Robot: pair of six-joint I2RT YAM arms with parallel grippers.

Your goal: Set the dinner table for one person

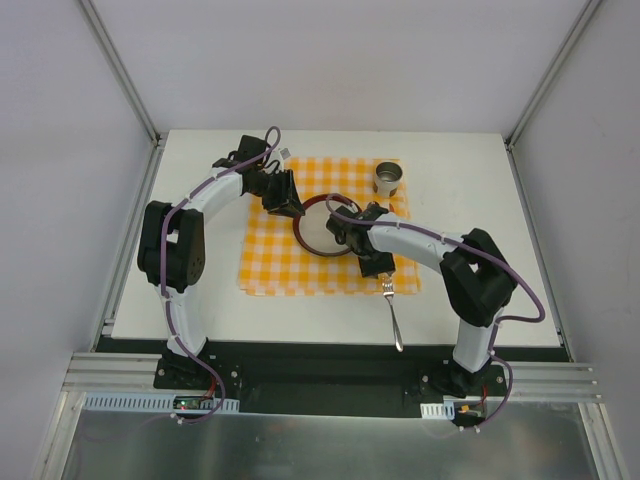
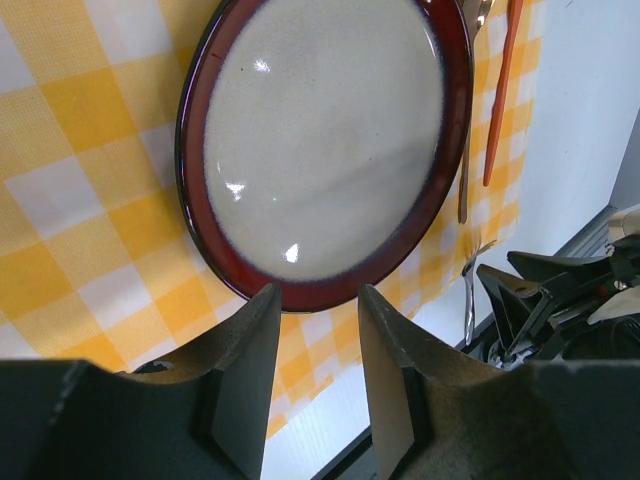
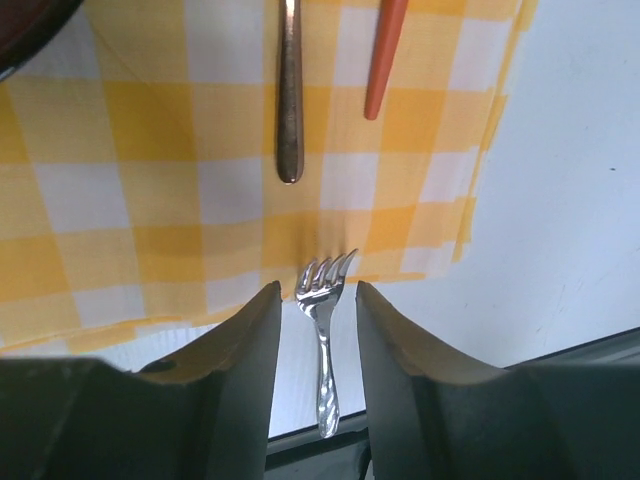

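A cream plate with a dark red rim (image 2: 320, 140) lies on the yellow checked mat (image 1: 270, 260). To its right are a spoon (image 3: 290, 130) and a red-handled utensil (image 3: 385, 60). A silver fork (image 3: 321, 310) lies at the mat's front edge, handle on the white table. My left gripper (image 1: 285, 205) is open over the plate's left side, empty between its fingers. My right gripper (image 1: 378, 268) hovers open above the fork's head; in the right wrist view the fork shows below, between the fingertips.
A steel cup (image 1: 388, 178) stands at the back right of the mat. The white table (image 1: 180, 310) has free room at the front left and far right. The right arm covers part of the plate and cutlery in the top view.
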